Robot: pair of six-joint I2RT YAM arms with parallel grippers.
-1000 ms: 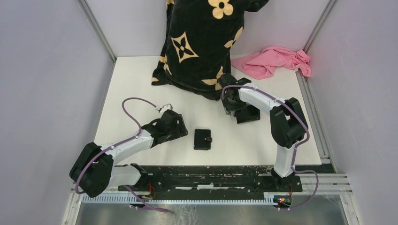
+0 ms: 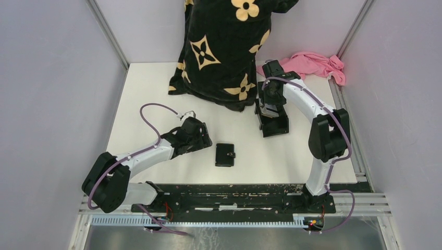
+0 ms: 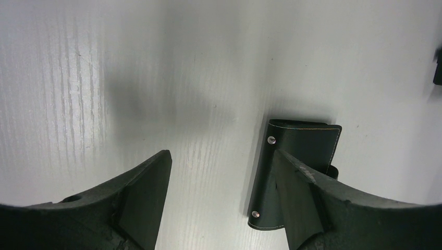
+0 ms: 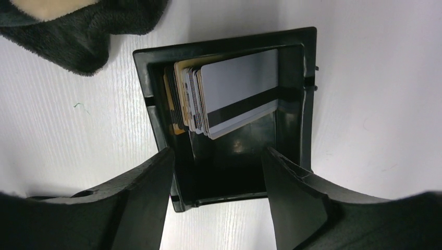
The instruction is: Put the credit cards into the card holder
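Note:
A black tray (image 4: 234,151) holds a stack of credit cards (image 4: 240,83), white and gold ones, standing along its far part. My right gripper is open above this tray, nothing between its fingers; in the top view it hangs over the tray (image 2: 276,127) at the right of the table. The black leather card holder (image 2: 224,154) lies closed at the front middle of the table. In the left wrist view the card holder (image 3: 297,146) is at lower right, under my open left gripper, which holds nothing.
A large black blanket with beige patterns (image 2: 213,47) drapes onto the back of the table. A pink cloth (image 2: 318,65) lies at the back right. The table (image 2: 140,99) is clear on the left and around the card holder.
My right gripper has moved toward the back and slightly right over the tray, uncovering more of it in the top view. My left gripper has shifted slightly to the right.

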